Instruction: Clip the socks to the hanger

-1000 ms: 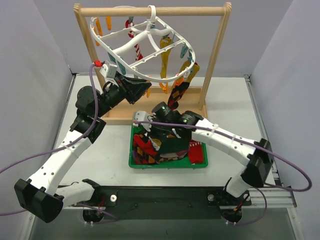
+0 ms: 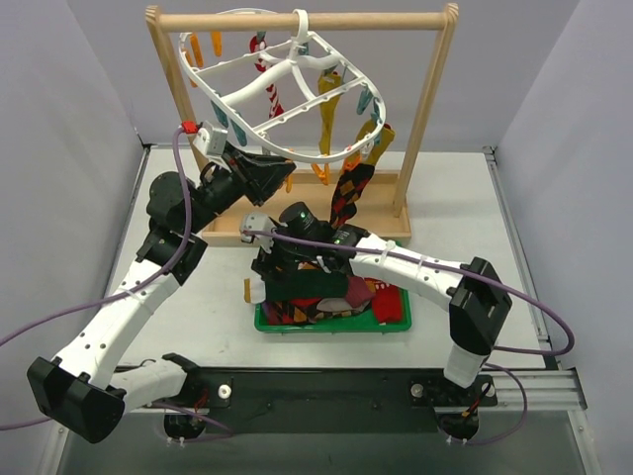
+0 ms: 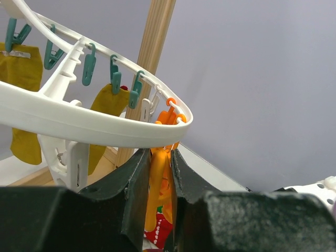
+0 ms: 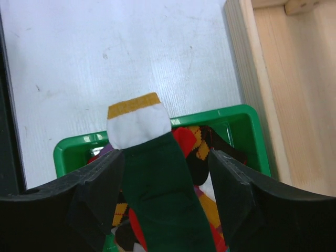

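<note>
The round white hanger (image 2: 247, 89) hangs from a wooden frame, with several socks clipped on it, among them a mustard sock (image 3: 22, 68). My left gripper is shut on an orange clip (image 3: 156, 191) at the hanger's rim (image 3: 152, 136). My right gripper stands open over the green bin (image 4: 248, 116). Below it a dark green sock with a white and tan cuff (image 4: 157, 189) lies on the pile of socks, its cuff extending over the bin's rim onto the table side.
A wooden base box (image 4: 253, 63) stands behind the bin. The white table (image 4: 131, 42) is bare beside them. Walls close both sides of the workspace.
The right arm has swung over the bin, and the dark green sock now lies further left, its cuff at the bin's left edge. The left arm has barely moved.
</note>
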